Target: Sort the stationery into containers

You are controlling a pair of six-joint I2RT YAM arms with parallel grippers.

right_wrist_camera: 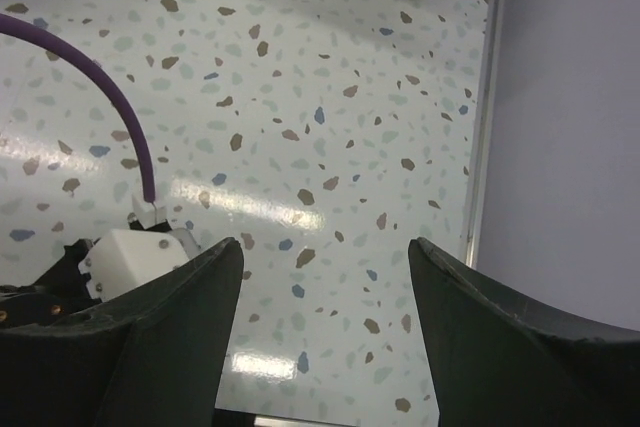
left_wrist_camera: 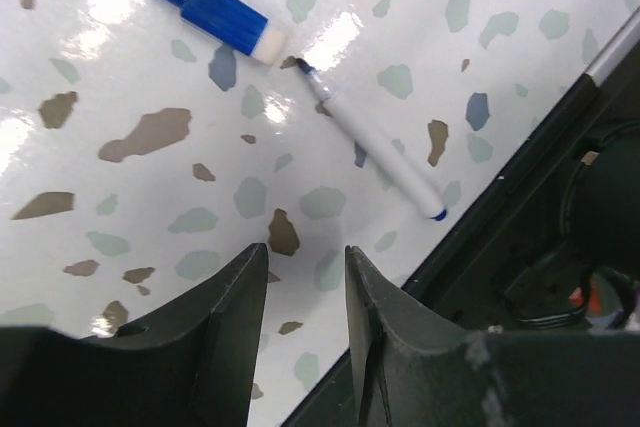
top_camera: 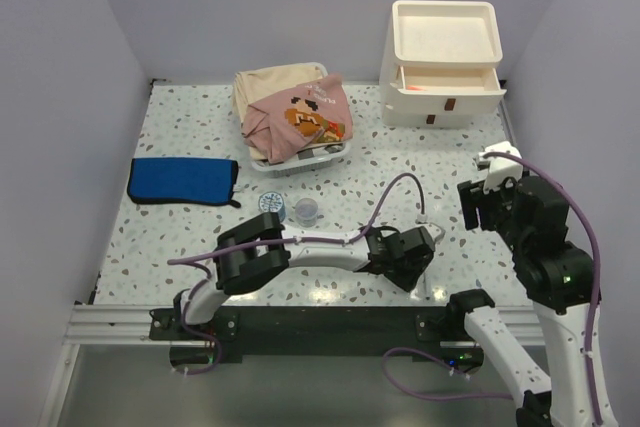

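Observation:
In the left wrist view a white marker (left_wrist_camera: 380, 147) with a dark tip and blue end lies on the speckled table, beyond and right of my left gripper. Its tip is close to the white end of a short blue item (left_wrist_camera: 222, 15). The left gripper stands open and only bare table shows between its fingers. My right gripper is open and empty over clear table at the right. At the back right stands a white drawer box (top_camera: 447, 35) with its upper drawer (top_camera: 470, 80) pulled out.
A white basket (top_camera: 300, 163) holding a pink cloth (top_camera: 275, 127) and a beige one sits at the back. Left are a blue pouch (top_camera: 182, 179), a blue-white cup (top_camera: 272, 206) and a clear cup (top_camera: 306, 211). Close by the left gripper is the table's dark front edge (left_wrist_camera: 470, 222).

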